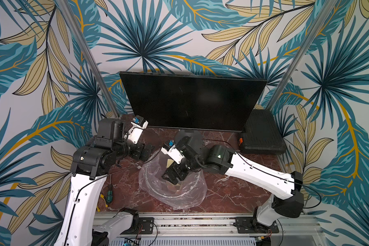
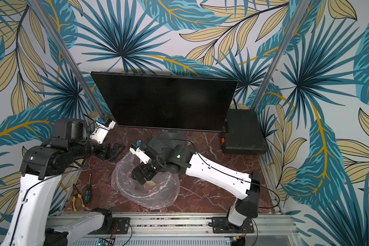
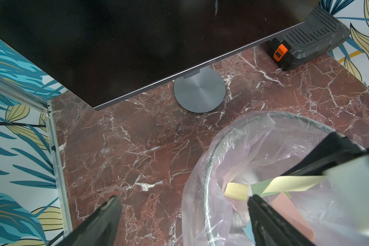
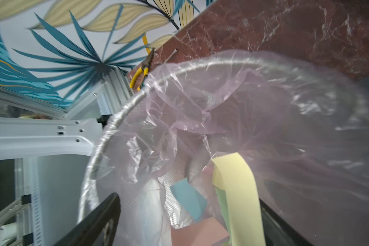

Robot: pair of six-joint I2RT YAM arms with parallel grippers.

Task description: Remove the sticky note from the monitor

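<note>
The monitor (image 1: 192, 100) stands at the back, its black screen bare of notes. My right gripper (image 1: 174, 175) is open, down over the lined bin (image 2: 123, 188). A yellow sticky note (image 4: 239, 196) rests against or just beside its right finger inside the bin, above green, blue (image 4: 188, 198) and pink (image 4: 198, 233) notes; whether it still clings to the finger I cannot tell. My left gripper (image 1: 142, 151) stands open at the bin's back left, with nothing between its fingers.
A black case (image 2: 244, 131) is right of the monitor. Pliers (image 2: 78, 196) and a screwdriver (image 2: 87, 192) lie at the front left. The marble table (image 2: 201, 192) is clear right of the bin.
</note>
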